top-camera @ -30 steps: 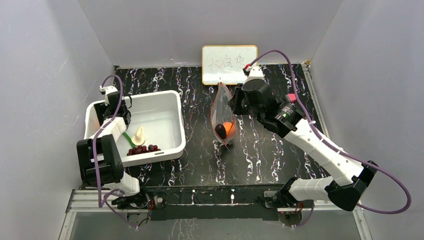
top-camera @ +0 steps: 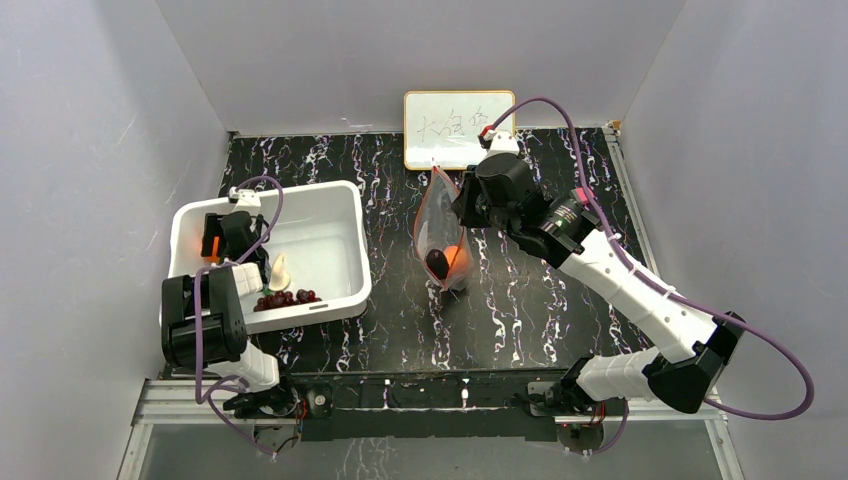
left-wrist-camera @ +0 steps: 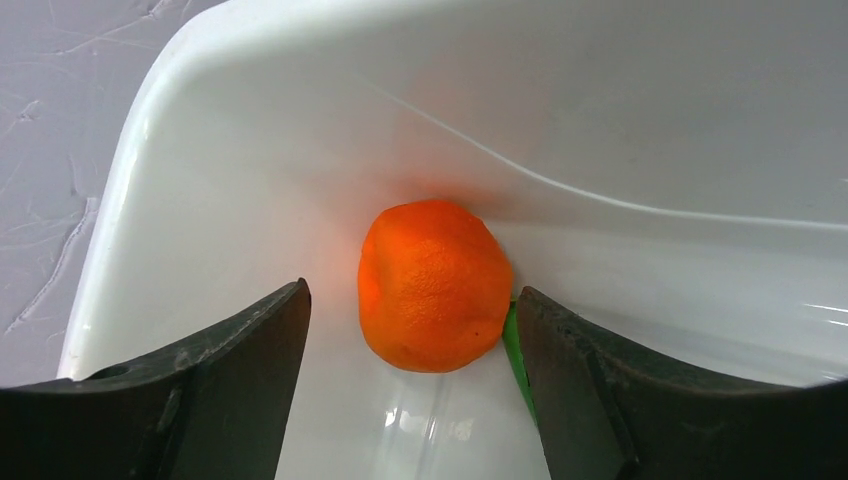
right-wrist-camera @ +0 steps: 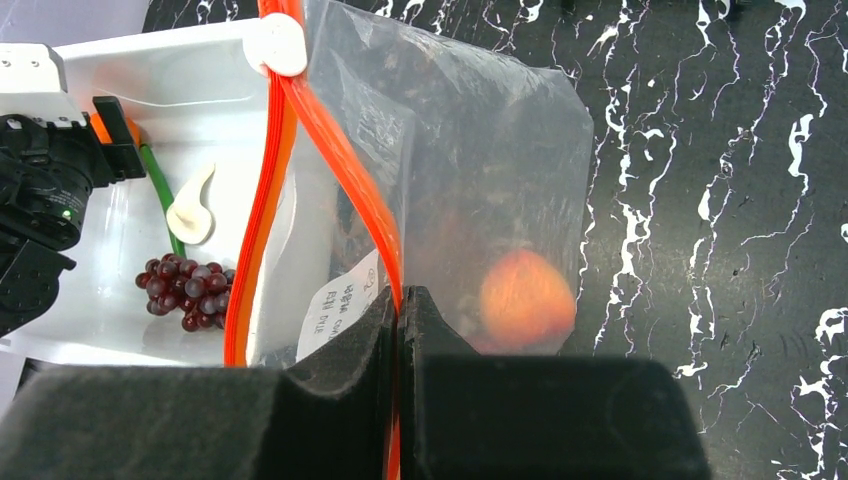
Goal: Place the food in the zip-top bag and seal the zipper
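Note:
Inside the white bin, an orange food piece (left-wrist-camera: 436,245) lies in a corner. My left gripper stands open just short of it, one fingertip to each side in the left wrist view, with nothing clamped. The clear zip top bag (right-wrist-camera: 480,150) has orange edging and hangs upright over the table, its mouth parted. My right gripper is shut on the bag's orange edge, which runs between its fingers. An orange round item (right-wrist-camera: 525,300) and a dark oval item (top-camera: 437,264) rest at the bag's bottom.
The white bin (top-camera: 345,215) also contains grapes (right-wrist-camera: 190,288), a pale curved piece (right-wrist-camera: 190,210) and a green stick-like piece (right-wrist-camera: 160,190). A whiteboard (top-camera: 455,110) stands at the back. Bare marble table (top-camera: 400,330) surrounds the bag.
My left gripper has shifted right within the bin, with the orange piece now showing by its fingers. The right arm and the bag have drifted slightly left.

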